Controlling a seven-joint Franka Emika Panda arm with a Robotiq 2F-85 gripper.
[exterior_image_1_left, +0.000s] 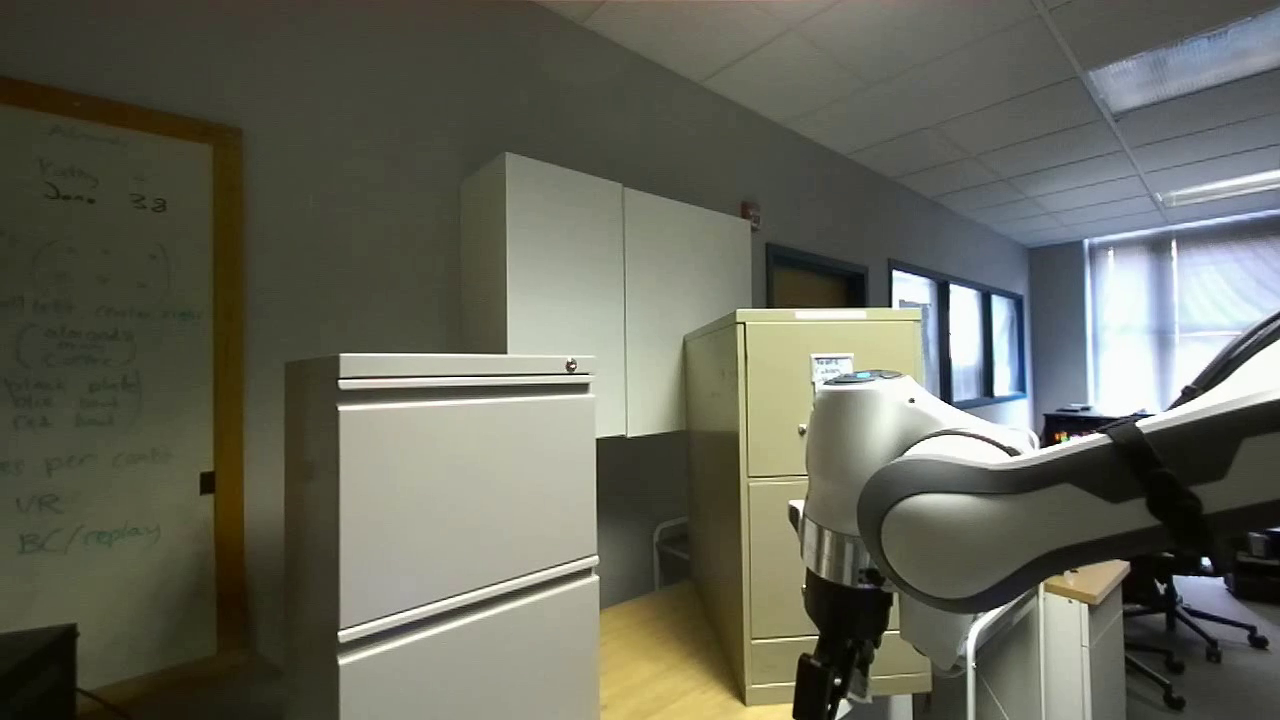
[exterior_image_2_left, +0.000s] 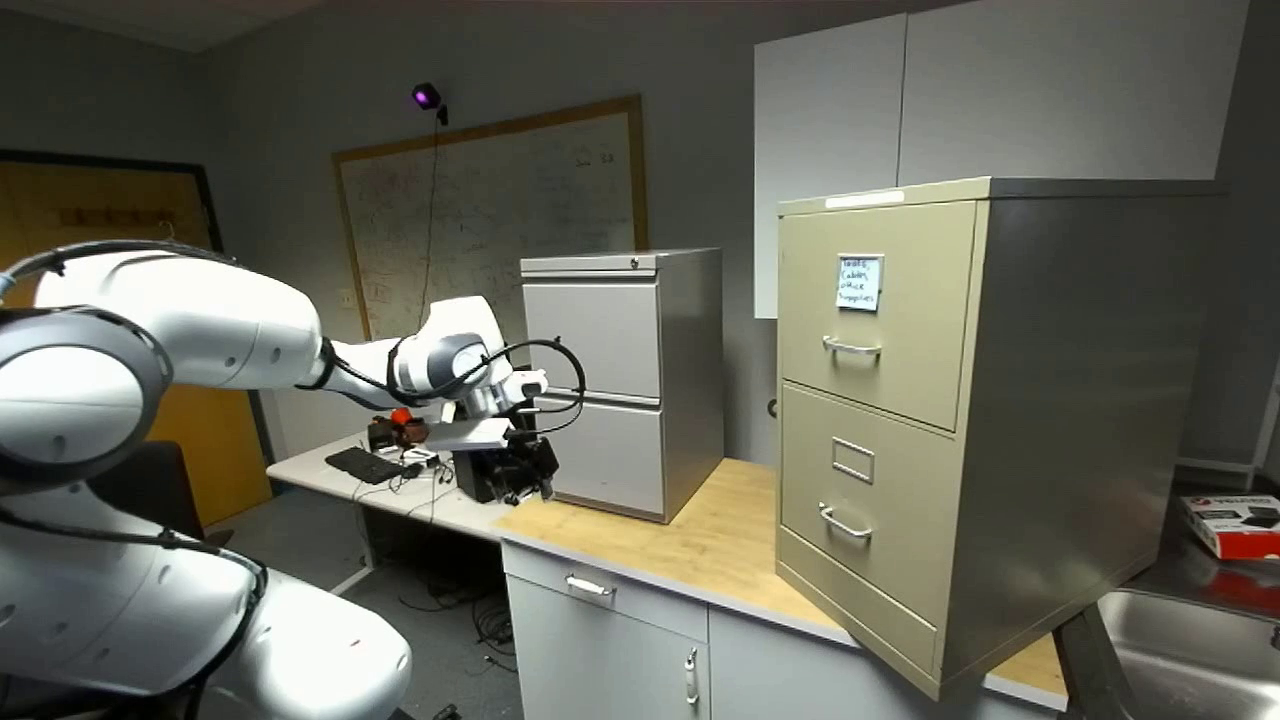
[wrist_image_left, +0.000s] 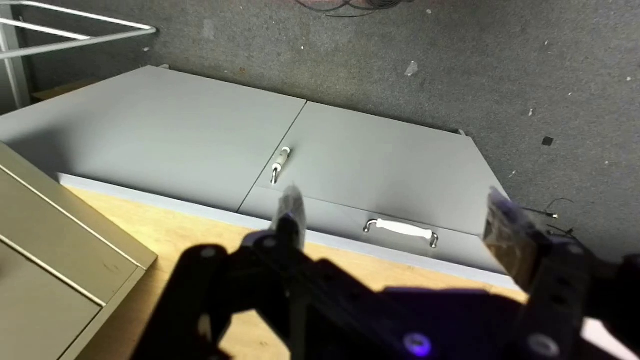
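My gripper is open in the wrist view, its two fingers wide apart with nothing between them. Beyond the gap lie a grey cabinet drawer with a white handle (wrist_image_left: 403, 228) and a door with a smaller upright handle (wrist_image_left: 280, 163). In exterior view 2 the gripper (exterior_image_2_left: 524, 490) hangs in front of the grey filing cabinet (exterior_image_2_left: 596, 342), where its fingers are hard to make out. The drawer handle (exterior_image_2_left: 590, 586) shows lower down, apart from the gripper. Exterior view 1 cuts off the fingertips at the bottom edge.
A beige filing cabinet (exterior_image_2_left: 872, 468) stands turned on the wooden counter (exterior_image_2_left: 672, 546), its corner overhanging the front edge. Bare counter separates it from the grey cabinet. A sink (exterior_image_2_left: 1182, 654) is at the right, and a white desk (exterior_image_2_left: 324, 474) at the left.
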